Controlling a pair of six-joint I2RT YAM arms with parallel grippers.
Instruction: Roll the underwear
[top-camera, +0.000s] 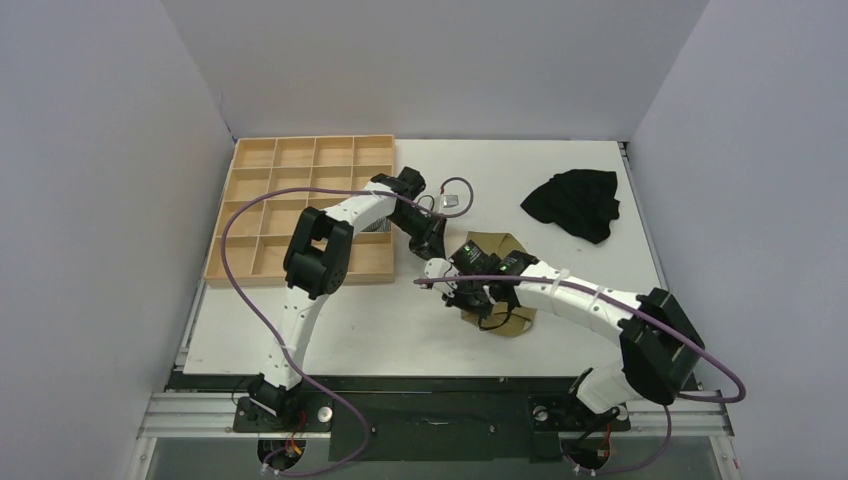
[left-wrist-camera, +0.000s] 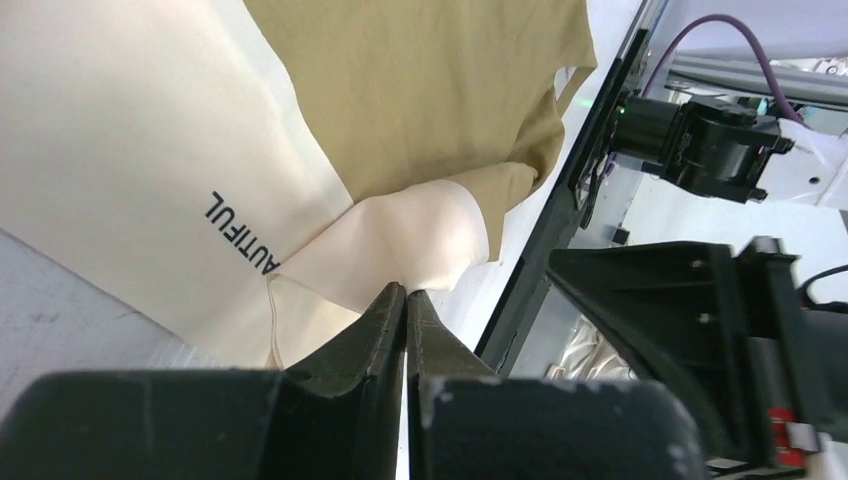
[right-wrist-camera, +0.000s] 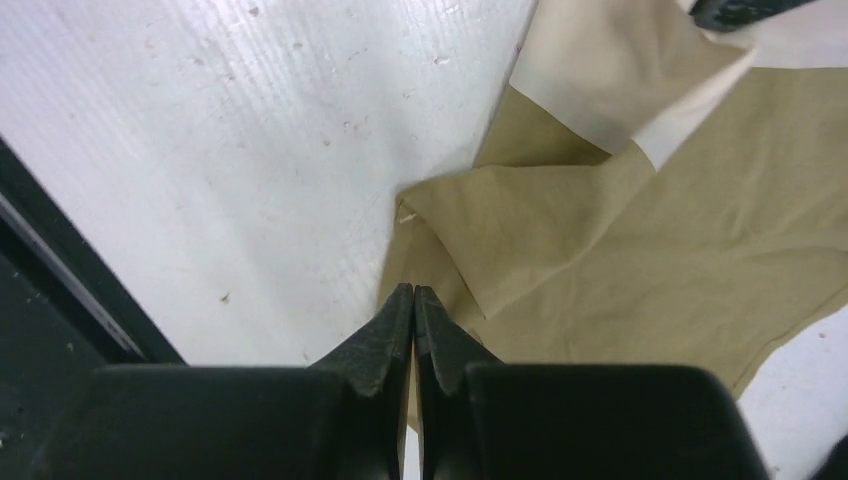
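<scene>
Khaki underwear (top-camera: 500, 245) lies flattened on the white table under both arms, a fold of its fabric turned over. In the left wrist view the cloth (left-wrist-camera: 420, 100) shows a pale band with black lettering and a folded-back flap (left-wrist-camera: 400, 240). My left gripper is shut over that flap; whether cloth is pinched is unclear. In the right wrist view my right gripper is shut above the lower, creased edge of the khaki cloth (right-wrist-camera: 700, 250); nothing clearly shows between its fingers.
A wooden grid organiser (top-camera: 255, 185) stands at the back left. A dark cloth (top-camera: 570, 200) lies at the back right. The front left of the table is clear. The right arm's body (left-wrist-camera: 680, 340) is close to my left gripper.
</scene>
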